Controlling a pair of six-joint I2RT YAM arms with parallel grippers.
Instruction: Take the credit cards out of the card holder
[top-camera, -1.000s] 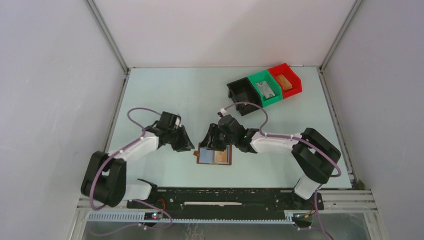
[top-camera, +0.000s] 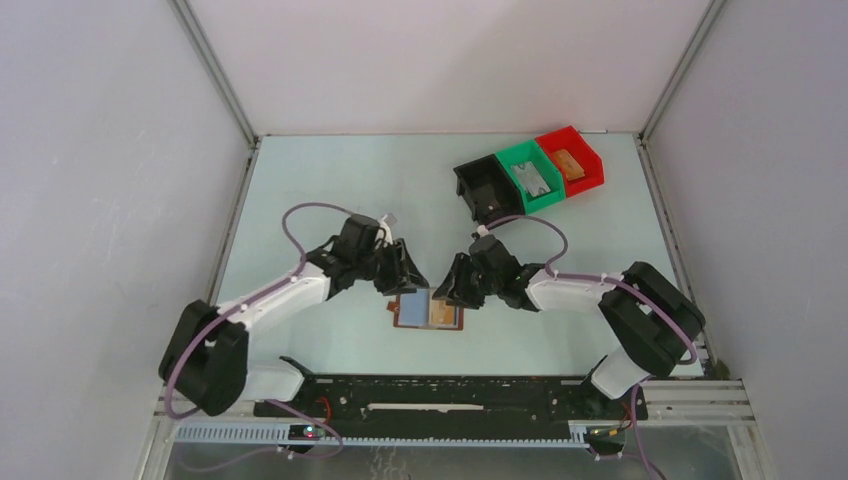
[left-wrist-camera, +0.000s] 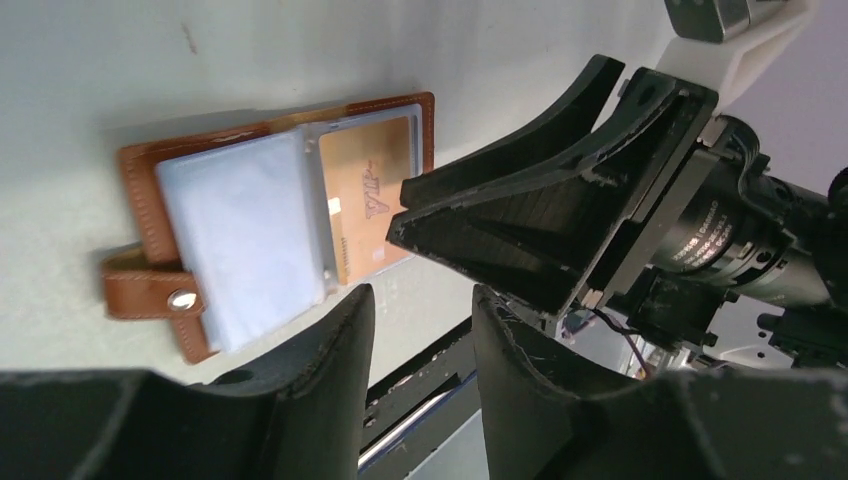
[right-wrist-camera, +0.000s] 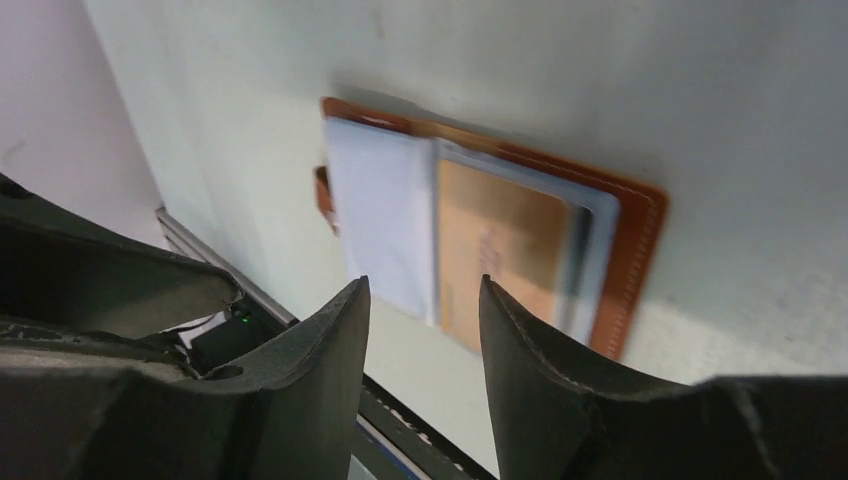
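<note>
The brown card holder (top-camera: 397, 322) lies unfolded on the table, its strap and snap (left-wrist-camera: 150, 293) at the left. A pale blue-white pocket (left-wrist-camera: 235, 215) fills its left half. In its right half sits an orange card, also clear in the right wrist view. My left gripper (top-camera: 406, 286) hovers over the holder's left part, open and empty. Above the holder's right half is my right gripper (top-camera: 458, 290), its fingertips apart with nothing between them. The two grippers are close together. Whether further cards lie beneath the orange one cannot be seen.
At the back right stand a black bin (top-camera: 489, 191), a green bin (top-camera: 514, 153) holding a greyish card (top-camera: 531, 179), and a red bin (top-camera: 590, 148) holding an orange card (top-camera: 568, 164). Table space is clear at the back left and front right.
The left gripper has come right to the holder. The right gripper has shifted right, from the left part of the holder to its right half. The holder has not moved.
</note>
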